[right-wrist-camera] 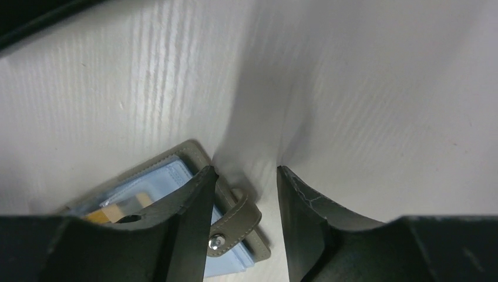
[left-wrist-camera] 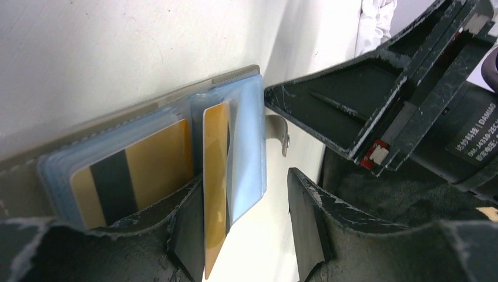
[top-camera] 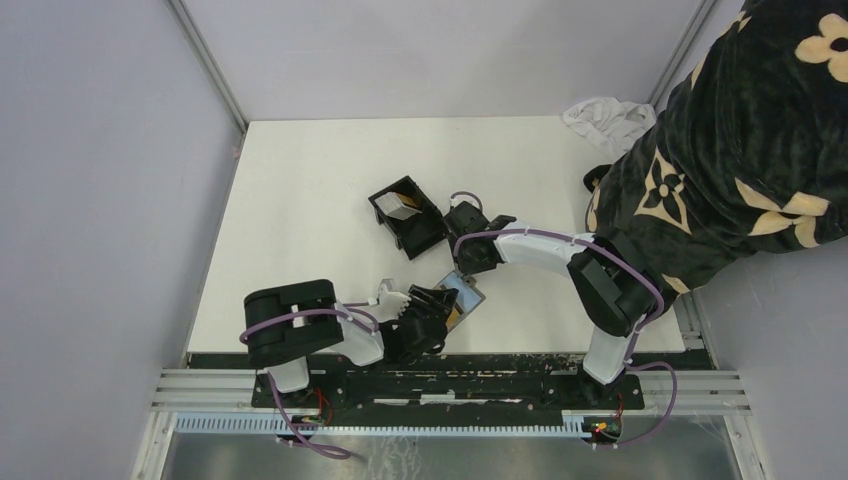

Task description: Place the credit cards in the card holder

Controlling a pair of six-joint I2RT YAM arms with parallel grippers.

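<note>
The card holder lies open on the table between both grippers, showing light-blue inner pockets and a yellow-and-black card. Close to the left wrist camera, a light-blue flap with a yellow strip stands up beside the left finger of my left gripper. The fingers there are part open, and the flap's edge reaches into the gap. My right gripper is part open at the holder's clasp strap. The strap with its metal snap reaches between the fingers; I cannot tell whether it touches them.
A black two-part box stands behind the holder, with light cards in its far compartment. White cloth lies at the back right, beside a dark flowered blanket. The table's left side is clear.
</note>
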